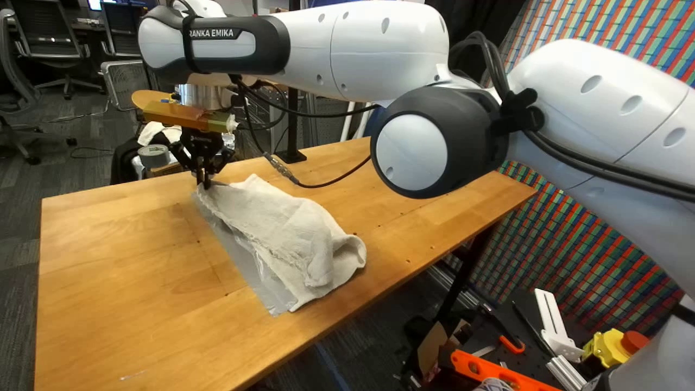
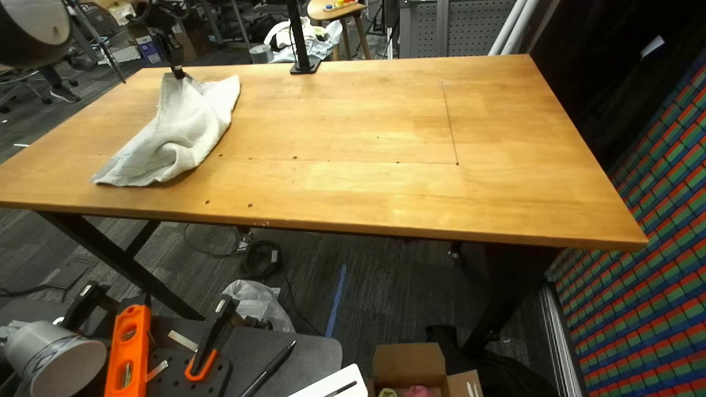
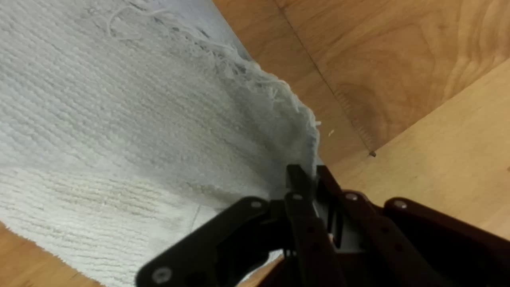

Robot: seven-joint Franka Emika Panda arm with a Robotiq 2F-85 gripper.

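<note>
A whitish ribbed cloth (image 1: 286, 225) lies rumpled on the wooden table, its near end folded over in loose waves. My gripper (image 1: 204, 182) is shut on its far corner, which is raised slightly off the tabletop. Seen from the wrist, the frayed edge of the cloth (image 3: 167, 110) runs up between the two dark fingertips of the gripper. From the other side, the cloth (image 2: 178, 132) narrows upward to the gripper (image 2: 177, 73) near the table's far left. A flat grey strip (image 1: 251, 270) shows along the cloth's left side.
Bare wood on the table (image 2: 397, 132) stretches wide to the right of the cloth. A black post (image 2: 301, 39) stands at the far edge. A cable (image 1: 332, 179) hangs from the arm over the tabletop.
</note>
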